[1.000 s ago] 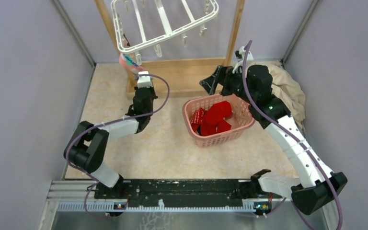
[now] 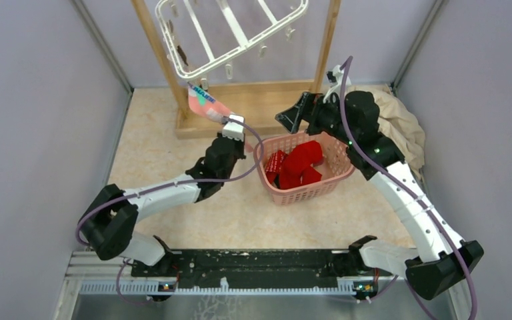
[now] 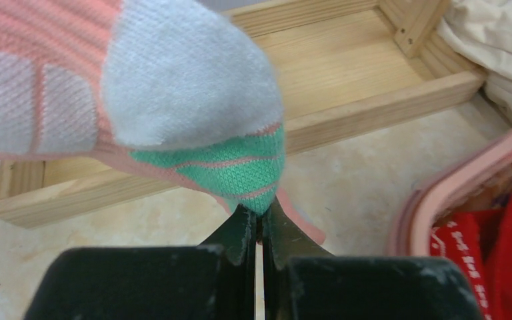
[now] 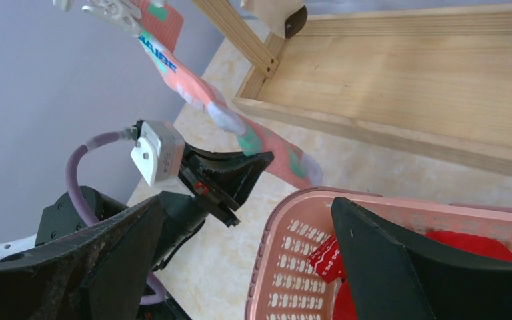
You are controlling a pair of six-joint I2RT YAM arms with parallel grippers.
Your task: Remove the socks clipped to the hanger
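Note:
Pulled slantwise between the white hanger (image 2: 243, 43) and my left gripper is a pink sock (image 2: 207, 105) with white and green patches. Its upper end meets a white clip (image 4: 112, 15) on the hanger in the right wrist view. The left fingers are shut on its green part, and the sock's end sticks out past the fingertips (image 4: 261, 160) above the basket's far-left rim. Over the pink basket (image 2: 298, 193), my right gripper stands wide open and empty, with its fingers (image 4: 390, 267) well apart.
Red socks (image 2: 300, 163) lie in the basket. Behind it is the wooden stand's base (image 2: 267, 100), and beige cloth (image 2: 400, 127) is heaped at the right. Something pale with a dark patch (image 4: 283, 13) hangs near the stand's post. The floor front left is clear.
My left gripper has moved right and toward the front, drawing the sock out longer toward the basket. The hanger has shifted slightly. The right arm is almost unchanged.

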